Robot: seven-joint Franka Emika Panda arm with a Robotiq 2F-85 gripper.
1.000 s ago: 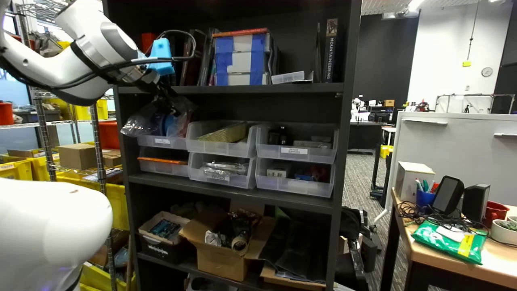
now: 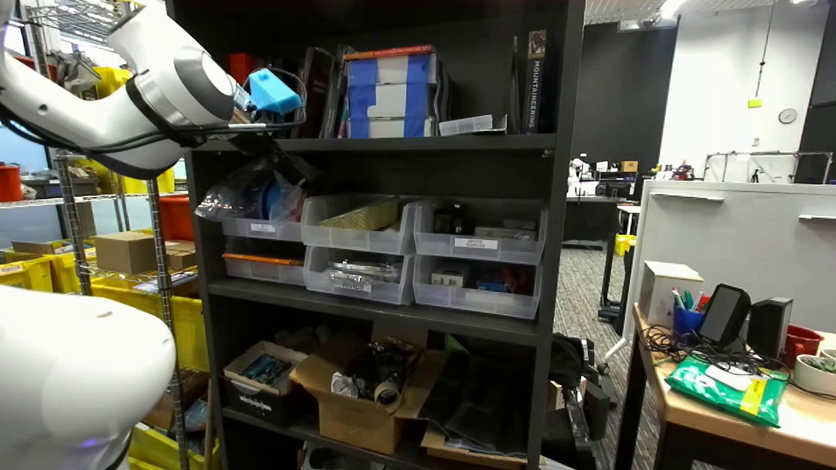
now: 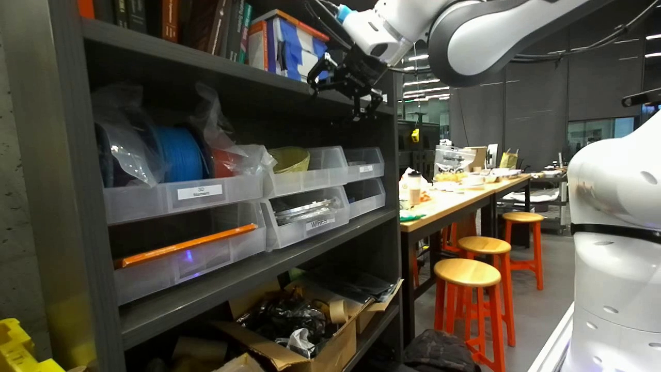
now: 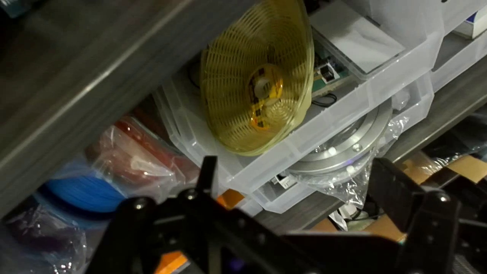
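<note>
My black gripper is open, its two fingers wide apart and nothing between them. In the second exterior view the gripper [image 3: 337, 96] hangs in the air in front of the shelf, near the upper board. A yellow woven basket [image 4: 260, 82] leans in a clear bin [image 4: 315, 125] ahead of the fingers in the wrist view. Under it, a lower clear bin [image 3: 303, 217] labelled for wires holds bagged silvery coils. To one side, a blue filament spool [image 3: 179, 154] and a red one sit in plastic bags inside another bin [image 3: 186, 201].
The upper shelf board [image 3: 204, 59], with books and a blue-taped box [image 3: 288, 46] on it, runs close to the gripper. An orange flat piece [image 3: 186, 245] rests across the lower left bin. Open cardboard boxes [image 2: 356, 423] fill the shelf below.
The wrist has rotated, and the blue part on it has tilted and shifted right. The gripper has moved a little to the right in the first exterior view. The shelf's contents look unchanged.
</note>
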